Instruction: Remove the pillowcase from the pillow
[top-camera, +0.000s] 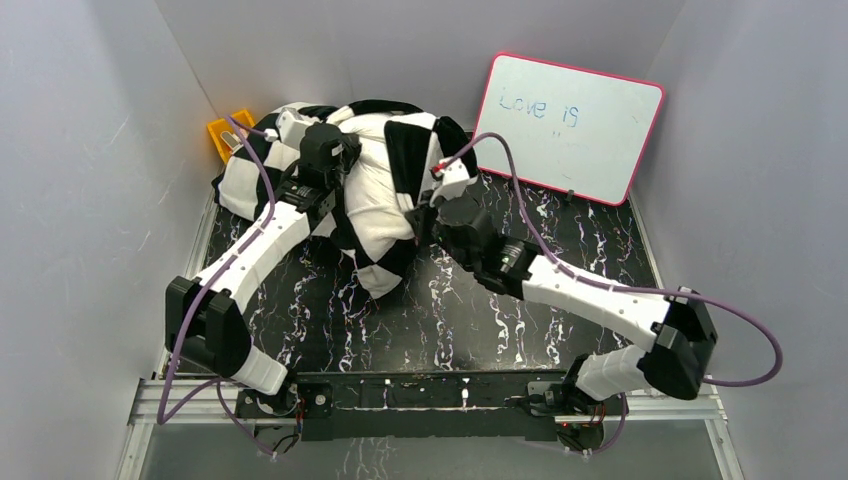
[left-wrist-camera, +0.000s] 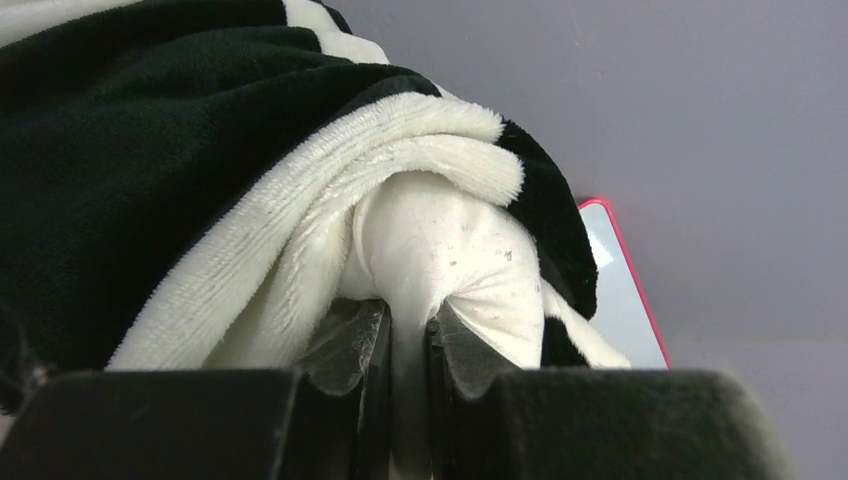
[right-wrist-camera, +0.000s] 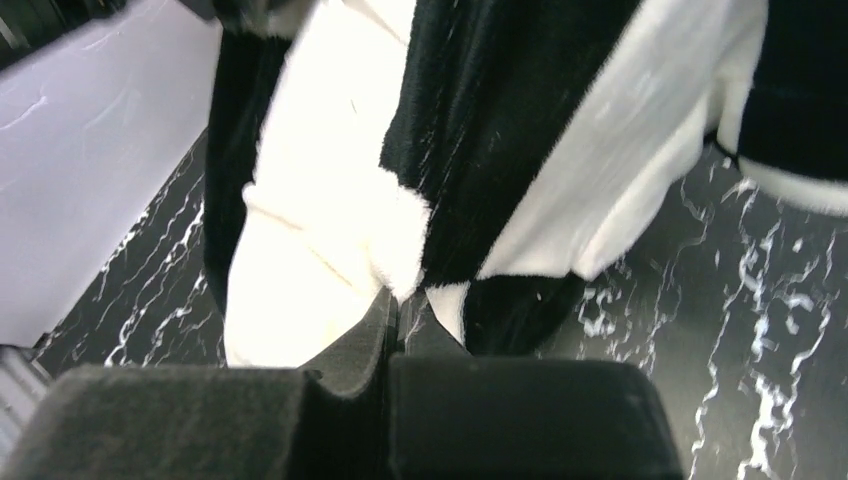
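The pillowcase (top-camera: 407, 155), plush with black and white checks, lies bunched in the back left of the table. Smooth white fabric of the pillow (left-wrist-camera: 450, 245) shows at its opening, framed by folded white plush. My left gripper is shut on a gathered strip of that pillow fabric. At the right side of the bundle, my right gripper is shut with a thin fold of pillowcase cloth running into its fingertips. The cloth above it looks drawn tight. Most of the pillow is hidden inside the case.
A whiteboard (top-camera: 570, 125) with a red frame leans at the back right. Behind the bundle on the left stands a yellow container (top-camera: 218, 140). Dark marbled tabletop (top-camera: 500, 325) is clear at the front and right.
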